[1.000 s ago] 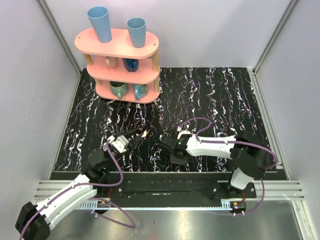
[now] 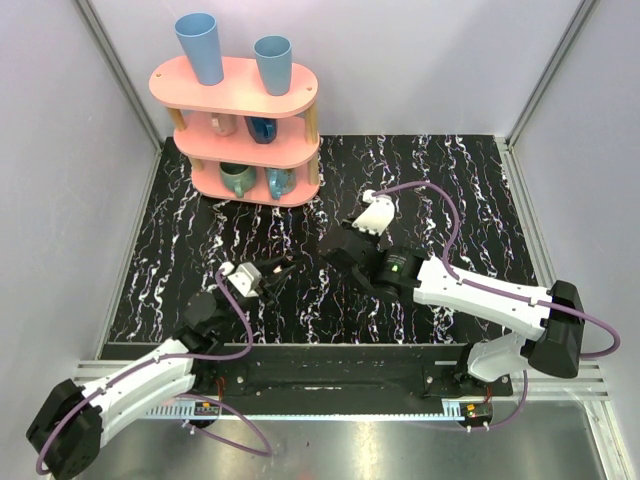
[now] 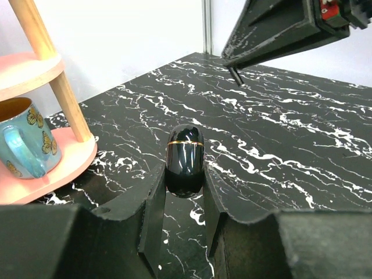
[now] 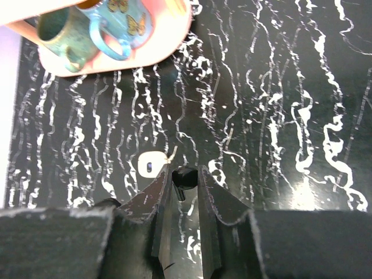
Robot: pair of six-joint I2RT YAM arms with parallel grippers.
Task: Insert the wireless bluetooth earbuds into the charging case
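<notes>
A glossy black capsule with a gold band (image 3: pixel 185 157), apparently the charging case, is held upright in my shut left gripper. My right gripper is shut on a small black piece (image 4: pixel 185 174), apparently an earbud, pointing down over the floor. In the left wrist view the right gripper's dark body (image 3: pixel 285 32) is raised at upper right, with a short stem (image 3: pixel 235 75) below its tip. In the top view it stands right of and above the left gripper (image 2: pixel 285 265). Whether the case is open is unclear.
A pink shelf (image 2: pixel 225 85) with cups and mugs stands at the back left, near the left gripper's view. A small pale object (image 4: pixel 152 164) shows in the right wrist view, unclear what. The dark marbled surface (image 2: pixel 440 200) is free at the back right.
My right arm has risen and moved toward the back and right. The left arm has shifted slightly.
</notes>
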